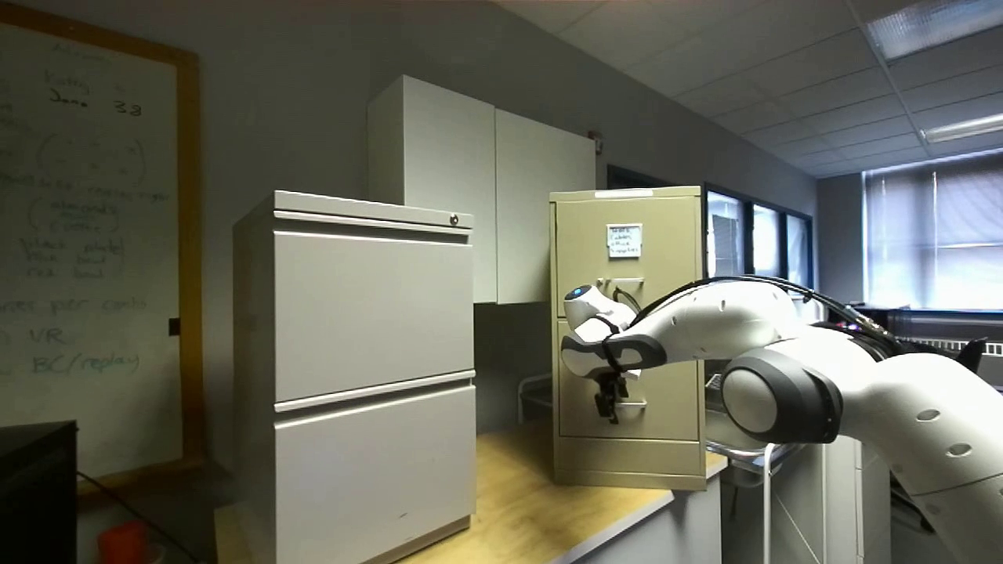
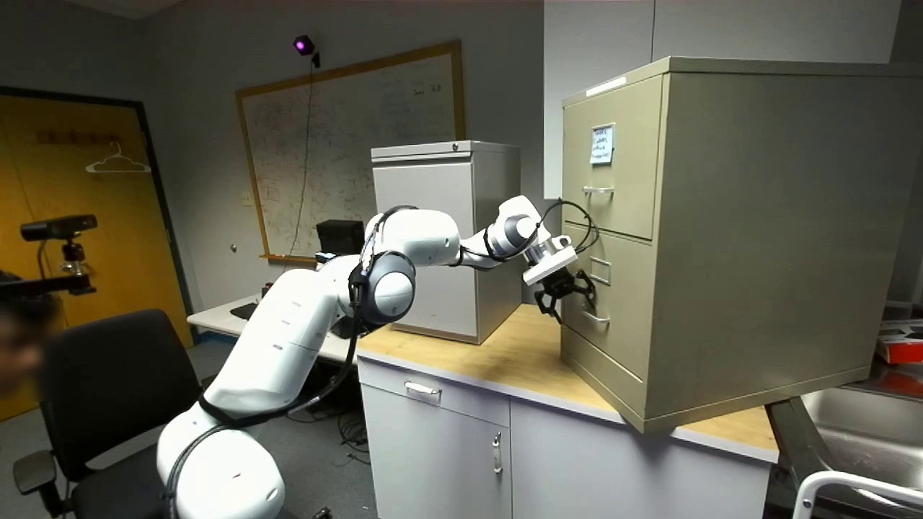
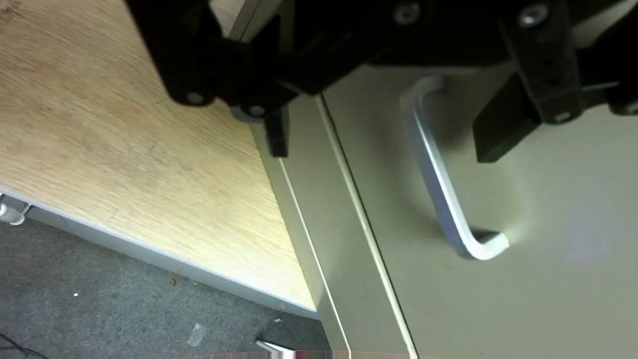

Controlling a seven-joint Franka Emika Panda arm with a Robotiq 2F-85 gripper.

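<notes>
A beige two-drawer filing cabinet (image 2: 619,285) stands on the wooden counter, both drawers closed. My gripper (image 2: 567,301) is at its lower drawer, tilted downward, close to the metal handle (image 2: 595,317). In the wrist view the silver handle (image 3: 439,179) lies between and beyond the spread black fingers. One fingertip (image 3: 276,134) shows on the counter side of it, the other fingertip (image 3: 505,122) on the far side. The gripper is open and holds nothing; whether either finger touches the drawer front cannot be told. The upper drawer has its own handle (image 2: 598,189) and a paper label (image 2: 602,144).
A grey two-drawer cabinet (image 1: 374,376) stands on the same counter, to the left in exterior view 1. Bare counter (image 1: 515,489) lies between the cabinets. The counter's front edge (image 3: 149,257) drops to the floor. A sink (image 2: 857,432) lies beyond the beige cabinet.
</notes>
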